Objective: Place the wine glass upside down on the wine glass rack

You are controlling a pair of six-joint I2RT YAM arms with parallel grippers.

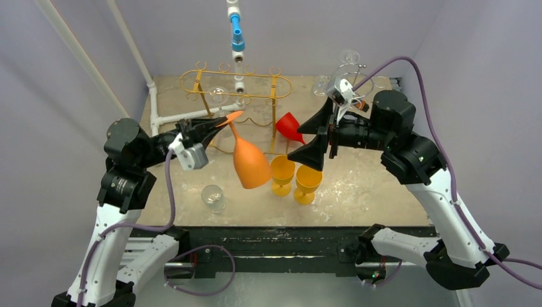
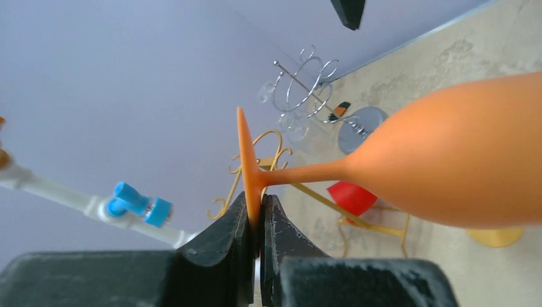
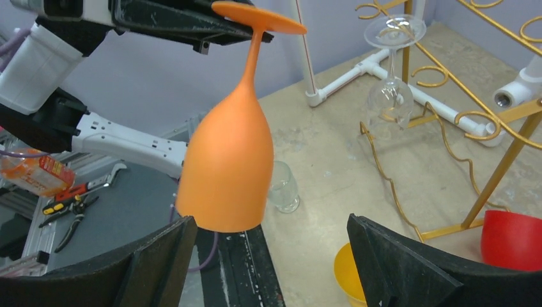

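An orange wine glass (image 1: 251,164) hangs bowl-down in the air, its round base uppermost. My left gripper (image 1: 225,121) is shut on that base, with the base's thin edge pinched between the fingers in the left wrist view. In the right wrist view the bowl (image 3: 229,166) is clear of my right gripper, which stands open and empty. Behind the glass is the gold wire rack (image 1: 279,96) with curled loops along its top. One clear glass (image 3: 391,96) hangs upside down from the rack.
Two yellow goblets (image 1: 307,182) and a clear tumbler (image 1: 213,197) stand on the table near its front. A red glass (image 1: 289,126) lies by the rack's right leg. At the back right is a silver wire rack (image 1: 353,77). A blue-and-white pipe (image 1: 237,38) comes down above the gold rack.
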